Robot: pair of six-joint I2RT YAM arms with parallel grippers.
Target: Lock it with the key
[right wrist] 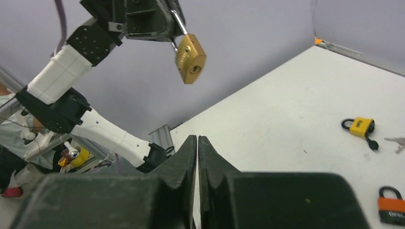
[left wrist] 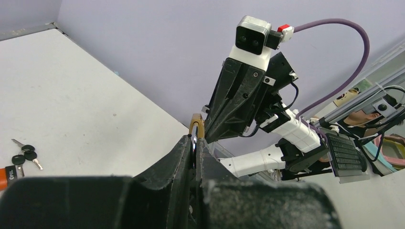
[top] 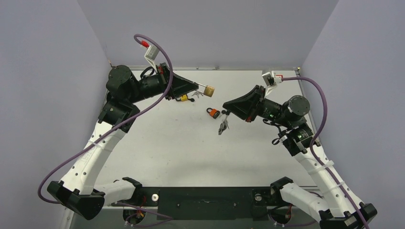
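My left gripper [top: 197,88] is shut on the shackle of a brass padlock [top: 209,91], whose body hangs clear of the fingertips. The padlock's keyhole [right wrist: 196,69] faces out in the right wrist view with no key in it. Whether the shackle is locked cannot be told. Apart from the lock, to its right, my right gripper is shut; nothing shows between its fingertips. In the top view a grey bunch of keys [top: 223,127] appears just below that gripper's tip. Whether it touches the gripper, hangs in the air or lies on the table is unclear.
On the white table [top: 191,152] lie an orange padlock [top: 213,113], black-headed keys [left wrist: 29,155] beside it, a yellow padlock [right wrist: 361,126] and silver keys [right wrist: 396,142]. The table's front half is clear.
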